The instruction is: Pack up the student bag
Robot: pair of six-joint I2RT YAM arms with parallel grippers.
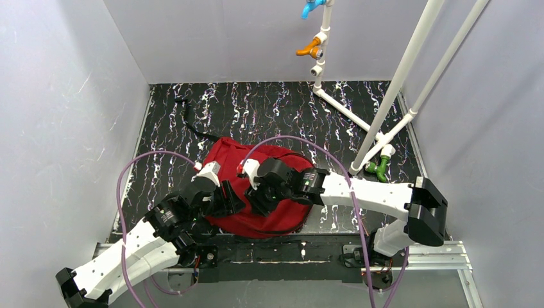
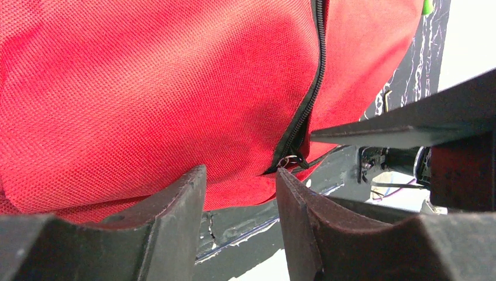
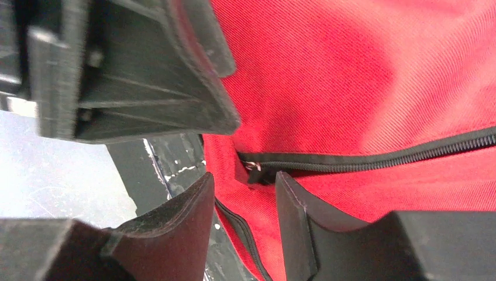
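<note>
The red bag point(image 1: 263, 221) lies flat near the front edge of the dark floor, both grippers over it. A black zipper point(image 2: 310, 88) runs along it, its slider point(image 2: 290, 159) at one end in the left wrist view. My left gripper is part open above the cloth, nothing gripped between its fingers. In the right wrist view the zipper slider point(image 3: 255, 171) shows just beyond my right gripper, which also stands part open. Dark fingers of the opposite gripper reach into each wrist view, close by. Books or other contents are not visible.
A black strap point(image 1: 192, 122) trails from the bag toward the back left. White pipes point(image 1: 346, 112) with a green valve point(image 1: 380, 168) stand at the right. The marbled floor point(image 1: 256, 106) behind the bag is clear.
</note>
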